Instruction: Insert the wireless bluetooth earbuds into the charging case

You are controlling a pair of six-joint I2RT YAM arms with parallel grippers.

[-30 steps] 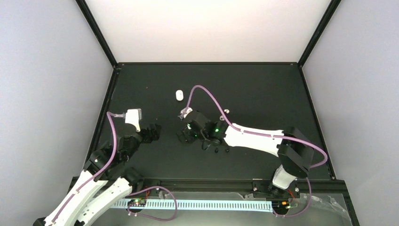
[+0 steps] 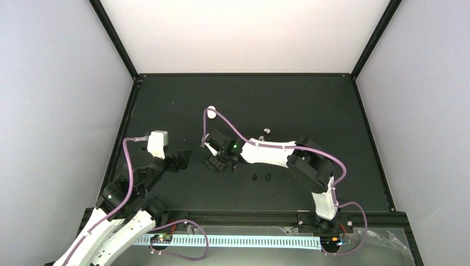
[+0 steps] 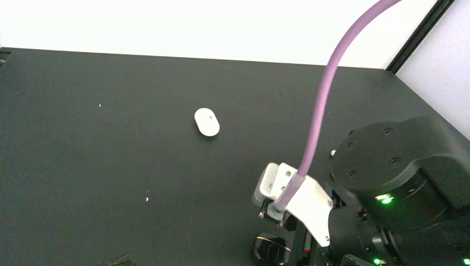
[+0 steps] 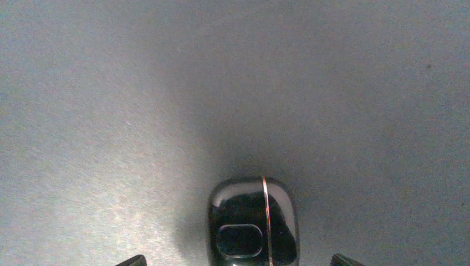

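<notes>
A glossy black charging case (image 4: 241, 213) with a copper line rests on the mat at the bottom of the right wrist view. It also shows in the left wrist view as a black case (image 3: 270, 248). My right gripper is open, its fingertips on either side of the case with gaps between. Two small black earbuds, one (image 2: 255, 177) beside the other (image 2: 268, 176), lie right of that gripper in the top view. My left gripper (image 2: 183, 159) stands open to the left, apart from the case, which is hard to make out from above.
A white case (image 2: 211, 112) sits farther back on the mat. White earbuds (image 2: 267, 131) lie behind the right arm, one partly hidden by it. The right arm (image 2: 269, 153) stretches across the middle of the mat; the back right corner is clear.
The right arm has moved left across the mat, bringing its gripper close to the left one. The left arm has shifted only slightly. The white case stays put.
</notes>
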